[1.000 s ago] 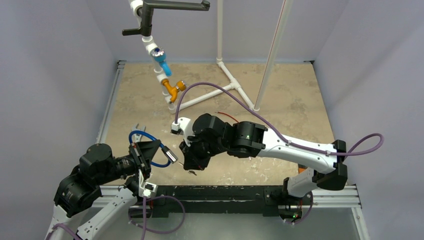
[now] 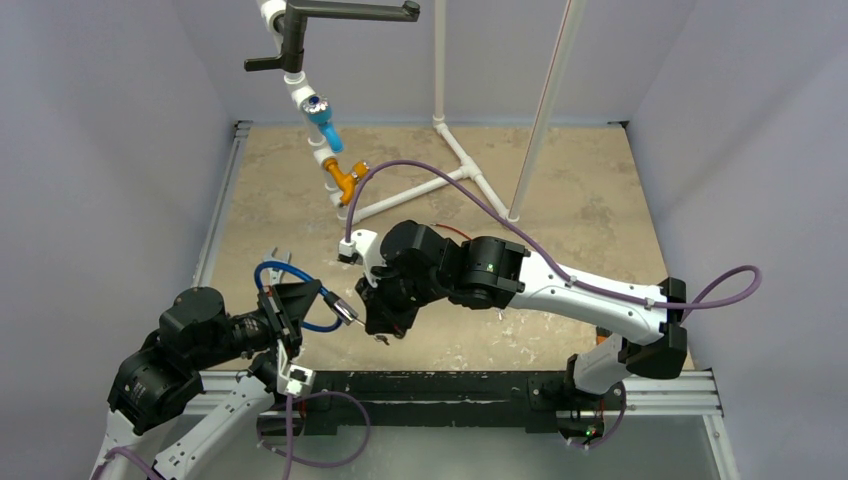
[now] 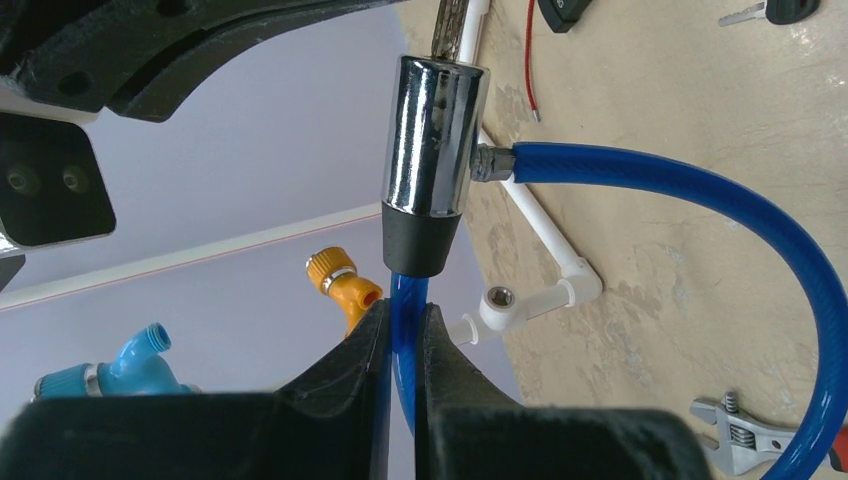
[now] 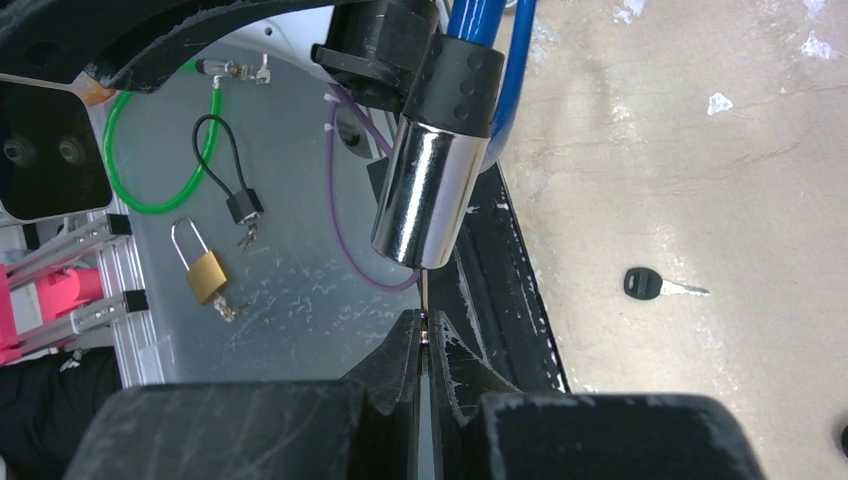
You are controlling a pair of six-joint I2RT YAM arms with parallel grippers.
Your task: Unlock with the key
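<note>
A chrome cylinder lock (image 3: 432, 135) with a black collar (image 3: 413, 240) and a looped blue cable (image 3: 690, 175) hangs above the board. My left gripper is shut on that cable just behind the collar. In the right wrist view, my right gripper is shut with a thin metal key (image 4: 424, 290) between its fingertips, facing the lock's chrome end. The key's blade reaches that end face; how far it is inside, I cannot tell. From above, both grippers meet nose to nose across the lock at centre left.
Loose on the board lies a black-headed key (image 4: 643, 283). A brass padlock (image 4: 207, 277), a black cable lock (image 4: 243, 205) and a green cable lock (image 4: 152, 208) lie on the grey surface in front. An adjustable wrench is on the board at left.
My right arm has shifted slightly left, close to the lock. The left arm and the lock look nearly unmoved.
</note>
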